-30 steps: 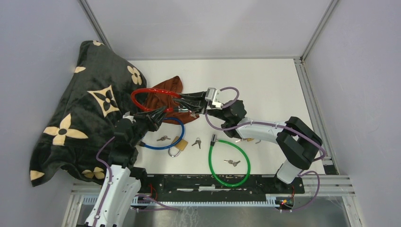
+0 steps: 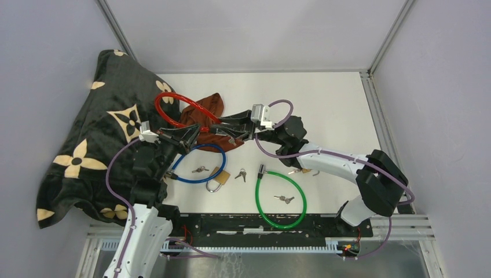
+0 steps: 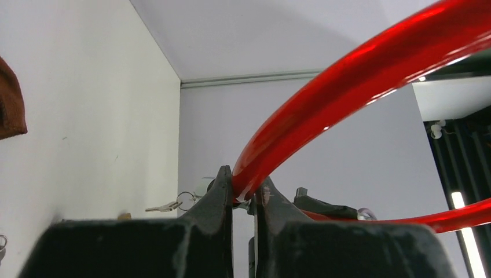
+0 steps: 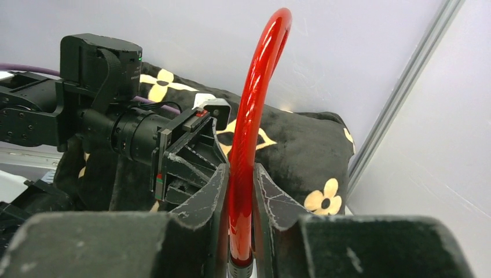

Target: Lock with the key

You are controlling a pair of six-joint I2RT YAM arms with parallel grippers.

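Note:
A red cable lock (image 2: 182, 98) is held in the air between both arms above the table's left middle, its loop rising to the left. My left gripper is shut on the red tube; a key with a ring (image 3: 168, 206) hangs just behind its fingers in the left wrist view. My right gripper has its fingertips either side of the red tube, above a metal end (image 4: 239, 267); whether it grips firmly is hard to tell. The keyhole is hidden.
Below lie a brown cloth (image 2: 231, 145), a blue cable lock (image 2: 200, 180), a brass padlock (image 2: 222, 176), loose keys (image 2: 241, 175) and a green cable lock (image 2: 301, 197). A dark patterned cushion (image 2: 98, 150) fills the left. The back right table is clear.
Both grippers have shifted slightly with the red lock, whose loop has tilted upward in the top view. The right arm's elbow has moved toward the right.

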